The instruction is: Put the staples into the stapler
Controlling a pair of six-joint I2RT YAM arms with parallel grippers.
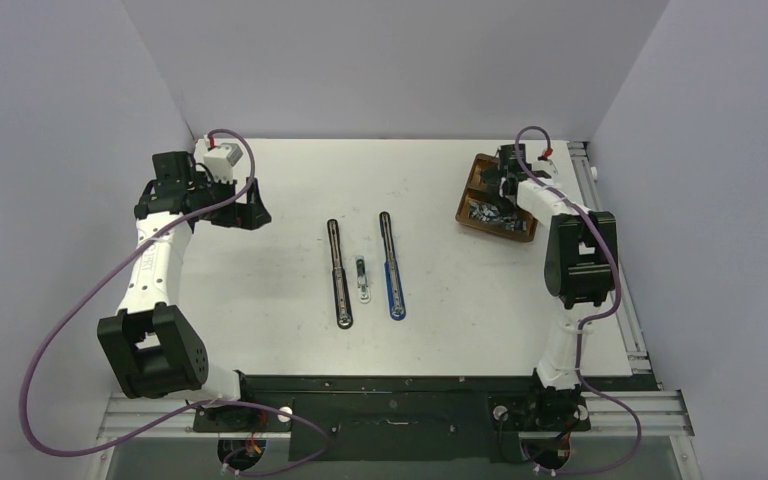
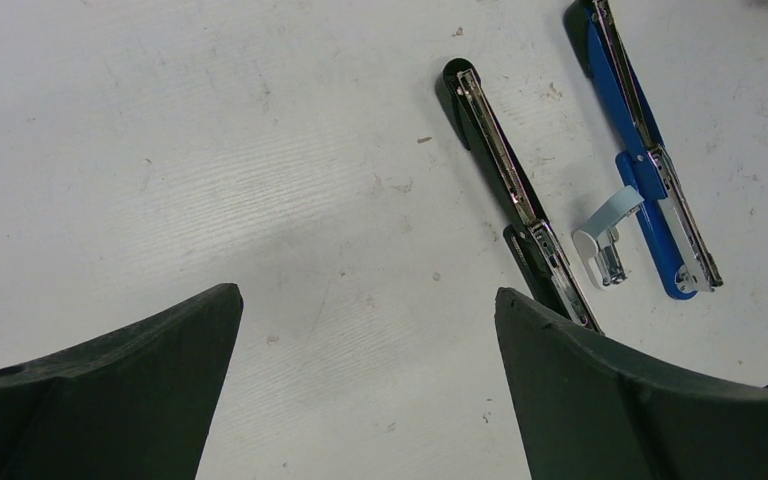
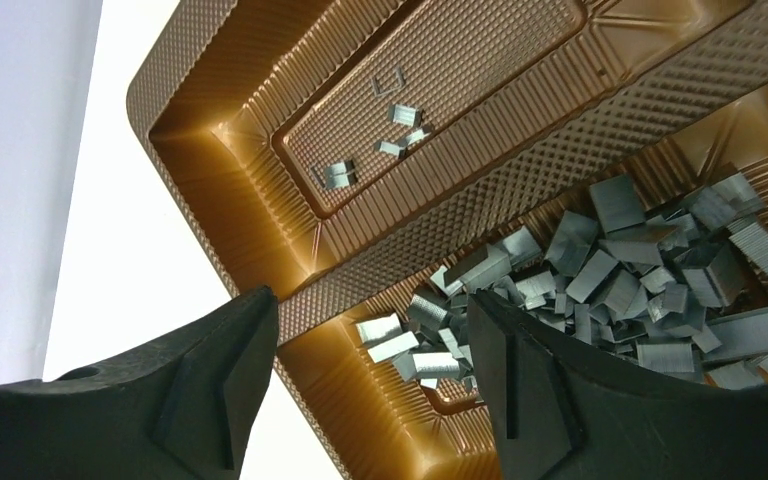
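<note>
A long black stapler (image 1: 338,275), a small white stapler (image 1: 363,280) and a long blue stapler (image 1: 392,270) lie lengthwise on the table's middle; the left wrist view shows their metal channels. A brown two-compartment tray (image 1: 468,215) at the back right holds a pile of staple strips (image 3: 620,290) in one compartment and a few small pieces (image 3: 400,115) in the other. My right gripper hangs over the pile, its fingers apart, with staples visible below between them. My left gripper stands open over empty table at the back left.
The table's left part and front right are clear. Walls stand at the back and both sides. Purple cables loop along both arms.
</note>
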